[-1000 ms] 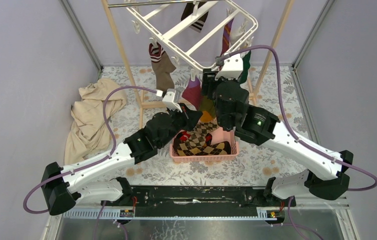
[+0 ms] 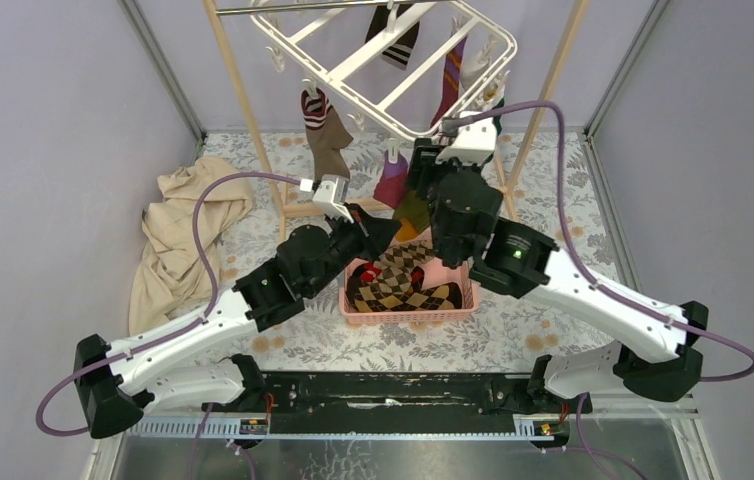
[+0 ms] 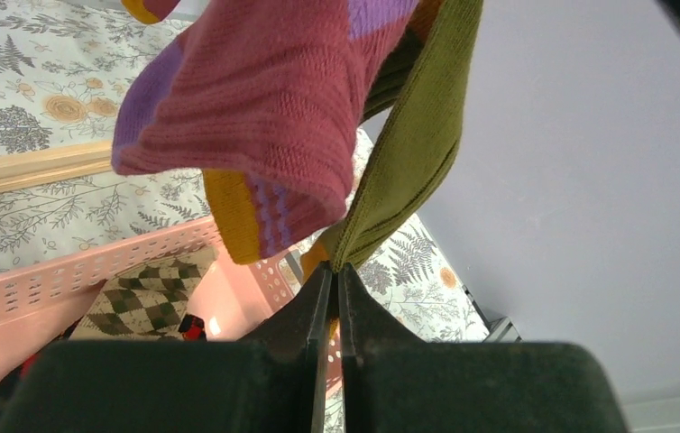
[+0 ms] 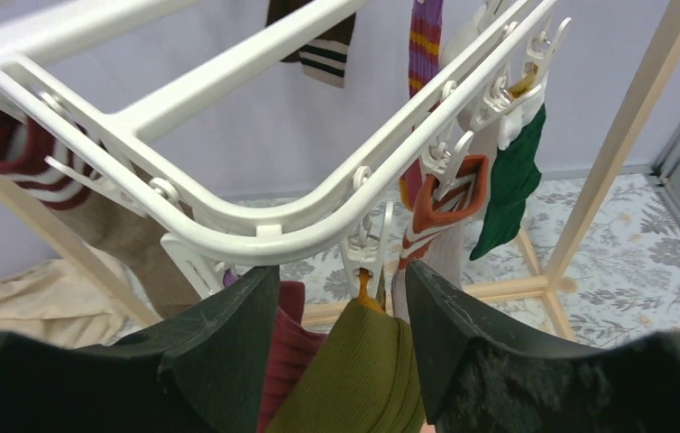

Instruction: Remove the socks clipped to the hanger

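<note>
An olive green sock (image 3: 422, 131) hangs from the hanger's front corner, its lower edge pinched in my left gripper, which is shut on it. In the right wrist view the sock's top (image 4: 359, 365) hangs by a white clip (image 4: 363, 257). My right gripper stands part open around that clip region, its fingers (image 4: 228, 343) either side of the sock and not visibly closed on it. Beside it hangs a maroon and purple sock (image 3: 273, 99). The white hanger (image 2: 393, 95) still carries a brown striped sock (image 2: 325, 135) and several others behind.
Below the hanger sits a pink basket (image 2: 408, 318) with argyle socks (image 2: 393, 290) in it. A beige cloth (image 2: 178, 240) lies at left. Wooden stand legs (image 2: 238, 85) flank the hanger; its white bars run close over my right gripper.
My right arm has moved slightly right from its place a second ago. The hanging socks swayed slightly. The left gripper has shifted a little left.
</note>
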